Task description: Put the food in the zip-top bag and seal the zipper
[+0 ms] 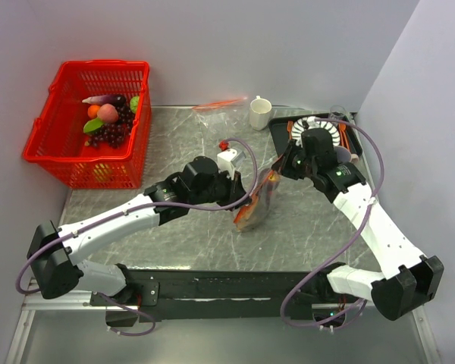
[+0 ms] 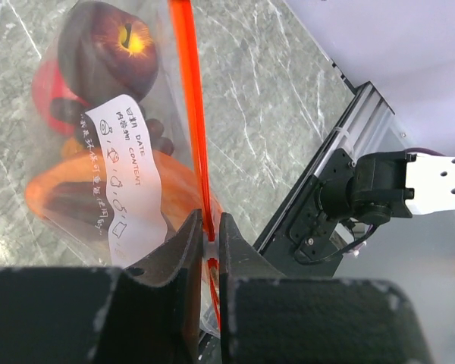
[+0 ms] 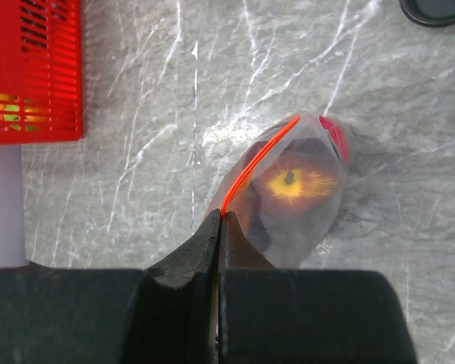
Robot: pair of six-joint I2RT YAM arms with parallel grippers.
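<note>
A clear zip top bag [image 1: 261, 203] with an orange zipper hangs between my two grippers. Through its plastic, the left wrist view shows a dark red apple [image 2: 110, 53], an orange-coloured item [image 2: 64, 182] and a white printed label [image 2: 133, 178]. My left gripper is shut on the orange zipper [image 2: 191, 91], with a small pale piece between its fingers. At the bag's far end, my right gripper is shut, the zipper strip [image 3: 259, 159] running into its fingertips. Whether the zipper is sealed cannot be told.
A red basket [image 1: 83, 163] of fruit and vegetables stands at the back left. Another clear bag [image 1: 221, 115] with an orange strip lies by the back wall, beside a white mug [image 1: 260, 112]. A black tray [image 1: 280, 136] sits behind my right gripper. The front left counter is clear.
</note>
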